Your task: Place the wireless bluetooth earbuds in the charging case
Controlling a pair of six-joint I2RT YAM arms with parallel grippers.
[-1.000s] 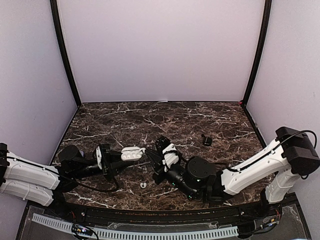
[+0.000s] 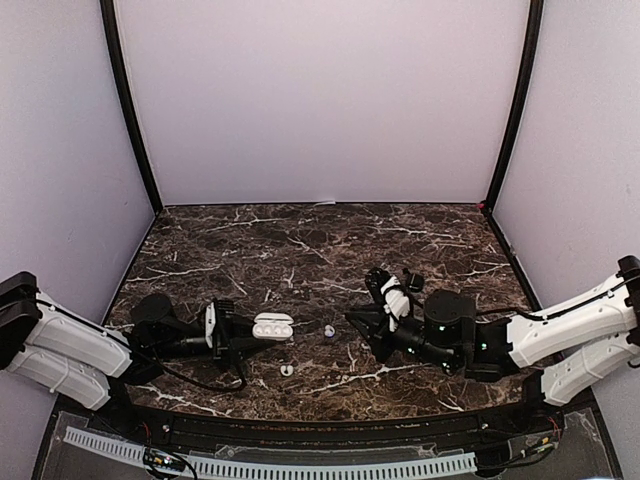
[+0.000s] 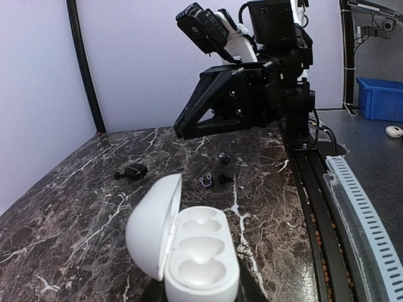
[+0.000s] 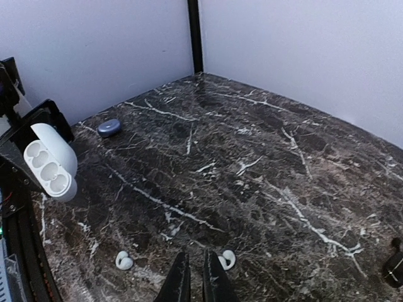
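Observation:
The white charging case point(image 2: 273, 328) is held in my left gripper point(image 2: 245, 335), shut on it, lid raised. In the left wrist view the case point(image 3: 201, 251) shows its hollows facing up, with no earbud visible in them. One white earbud point(image 2: 287, 370) lies on the table in front of the case; a second earbud point(image 2: 329, 331) lies to its right, nearer my right gripper point(image 2: 352, 330). That gripper is slightly open above the table, nothing between its fingers. In the right wrist view the nearer earbud point(image 4: 227, 259) sits just beyond the right fingertip, and the other earbud point(image 4: 124, 260) farther left.
A small black object point(image 4: 395, 264) lies at the right, partly hidden by my right arm in the top view. A blue-grey oval thing point(image 4: 109, 128) rests near the left wall. The back of the marble table point(image 2: 330, 240) is clear.
My right gripper has drawn back from beside the case to the right and lowered. The left gripper with the case has moved slightly right and toward the front. The right-hand earbud now shows uncovered.

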